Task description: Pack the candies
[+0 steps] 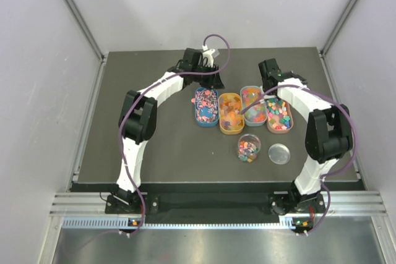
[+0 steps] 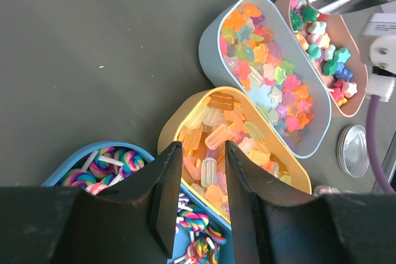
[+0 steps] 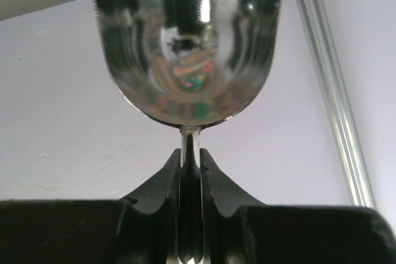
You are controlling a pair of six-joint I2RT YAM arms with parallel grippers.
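In the right wrist view my right gripper is shut on the handle of a shiny metal scoop (image 3: 185, 85); colored specks show in its bowl, but whether these are candies or reflections I cannot tell. From above, the scoop is mostly hidden near the back of the pink bin (image 1: 270, 127). My left gripper (image 1: 215, 82) stands open and empty behind the blue bin (image 1: 205, 125) of swirl lollipops. Beside that bin come the yellow bin (image 2: 170, 125) of translucent candies and the pale blue bin (image 2: 210, 47) of gummies. A clear round jar (image 1: 240, 146) holds mixed candies.
A clear round lid (image 1: 279, 154) lies right of the jar. One or more lollipops poke out at the blue bin's left edge. Purple cables loop from both arms, the right one over the bins and the left one behind them. The table's left half (image 1: 124, 75) is largely bare.
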